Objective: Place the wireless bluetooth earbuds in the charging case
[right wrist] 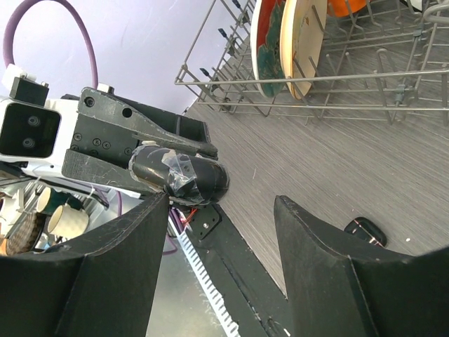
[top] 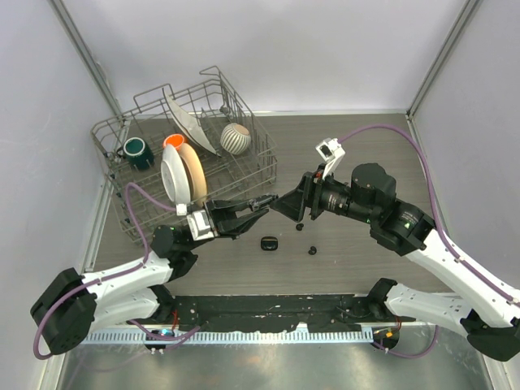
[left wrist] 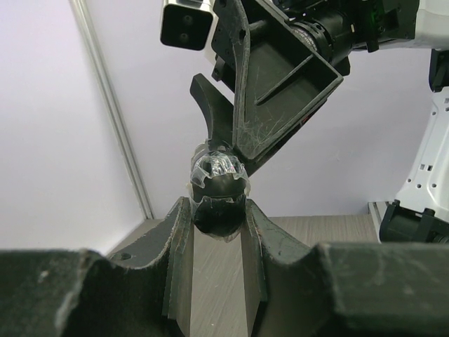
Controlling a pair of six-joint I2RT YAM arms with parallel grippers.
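My left gripper (top: 256,210) is shut on a black cylindrical object (left wrist: 217,182) wrapped in clear tape, held level above the floor. My right gripper (top: 288,203) faces it, its fingers apart around or beside the cylinder's end; in the right wrist view that cylinder (right wrist: 179,175) lies just beyond the left finger. A small black charging case (top: 269,243) lies on the wooden floor below, also in the right wrist view (right wrist: 365,232). Two small black earbuds (top: 312,250) (top: 300,227) lie to its right.
A wire dish rack (top: 122,183) with plates, cups and a striped bowl fills the back left. The floor at back right is clear. A dark strip (top: 244,313) runs along the front edge, with white walls around the sides and back.
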